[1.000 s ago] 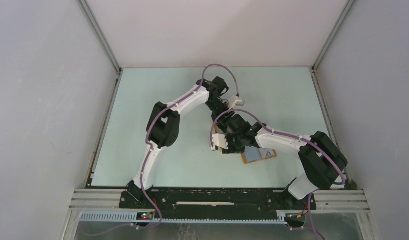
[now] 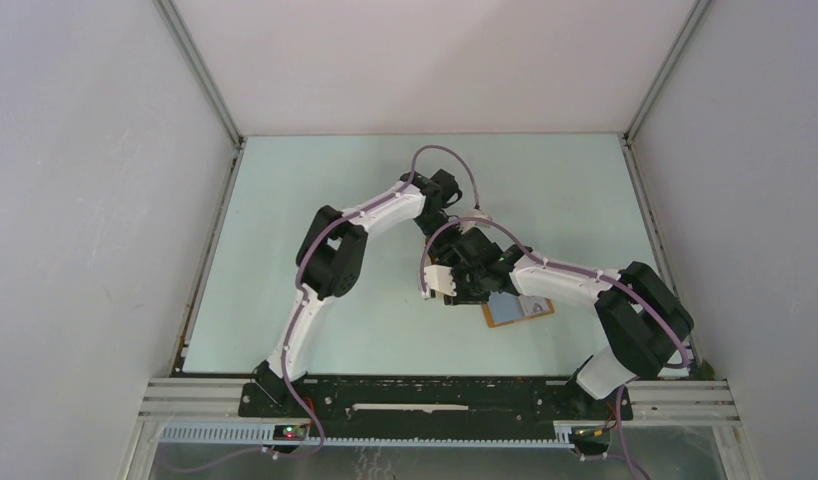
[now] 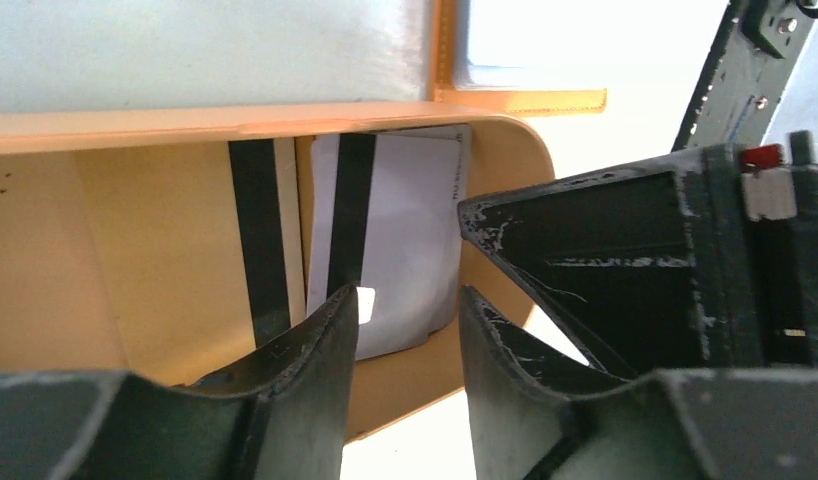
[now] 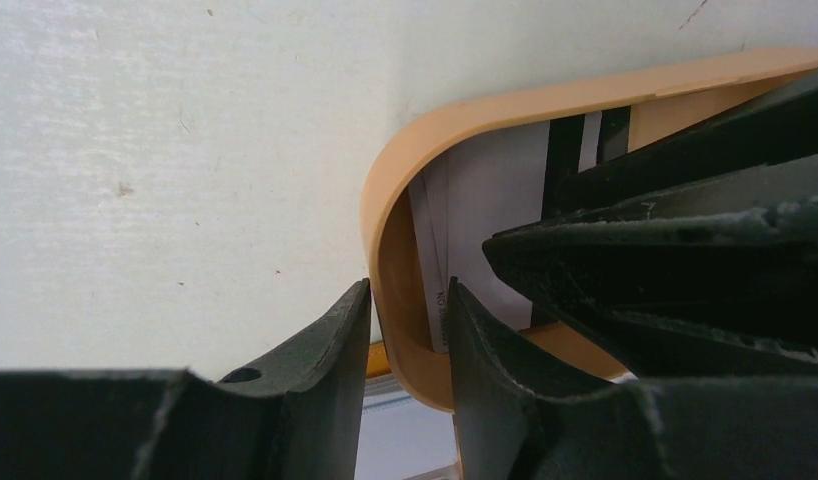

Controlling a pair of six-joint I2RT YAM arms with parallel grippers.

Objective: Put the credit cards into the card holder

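Observation:
A tan tray (image 3: 185, 122) with rounded ends stands mid-table, mostly hidden by the arms in the top view. A pale grey card (image 3: 410, 220) with a black stripe lies inside its end. My left gripper is part open over this card, with no hold visible. At one end wall of the tray, my right gripper stands part open, one finger outside the rim and the other over the inside. The orange-edged card holder (image 2: 518, 308) lies open with clear pockets beneath the right arm; part of it also appears above the tray in the left wrist view.
Another black-striped tan card (image 3: 185, 250) lies in the tray. The two grippers are very close together, each showing in the other's wrist view. Bare white table (image 2: 265, 230) extends on the left and front.
My left arm has moved slightly down and to the right in the top view, toward the tray and the right gripper. The right arm has hardly moved. The card holder has not moved.

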